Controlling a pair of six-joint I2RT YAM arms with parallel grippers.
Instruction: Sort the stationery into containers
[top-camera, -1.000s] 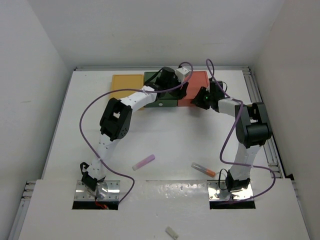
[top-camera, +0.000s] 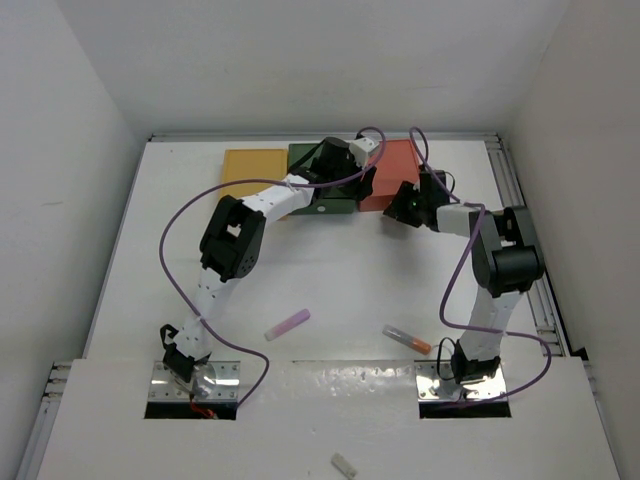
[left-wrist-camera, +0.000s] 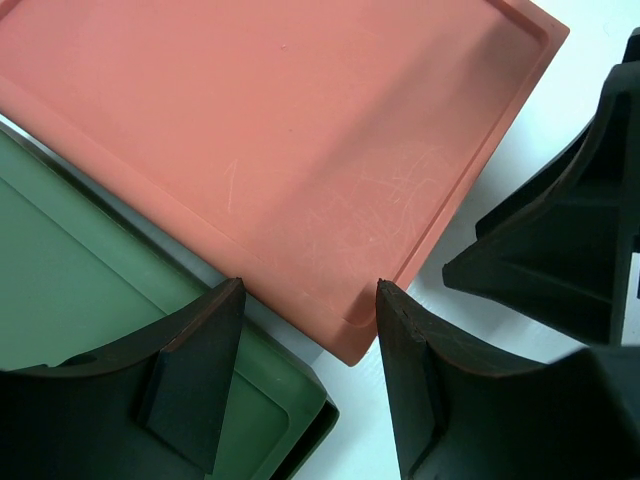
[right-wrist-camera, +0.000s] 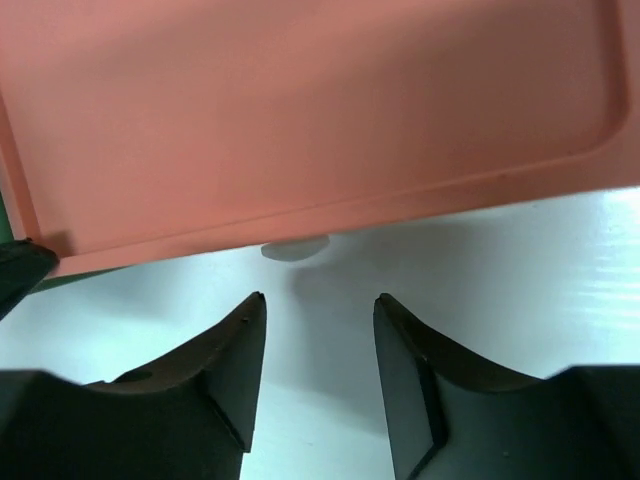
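Note:
A salmon red container (top-camera: 388, 160) stands at the back, its flat top (left-wrist-camera: 310, 140) with a raised rim filling much of the left wrist view. My left gripper is part open over that container's near corner, beside a green container (left-wrist-camera: 100, 260). My right gripper stands open just in front of the red container's near edge (right-wrist-camera: 400, 210), nothing between its fingers. A pink stick-like item (top-camera: 287, 323), an orange-and-grey one (top-camera: 406, 338) and a small pale item (top-camera: 343, 465) lie on the table.
A yellow container (top-camera: 250, 165) stands left of the green one. The middle of the table (top-camera: 350, 280) is clear. The two grippers are close together at the red container.
My right gripper has drawn slightly back from the red container's near edge toward the front. The left arm has barely moved in the top view.

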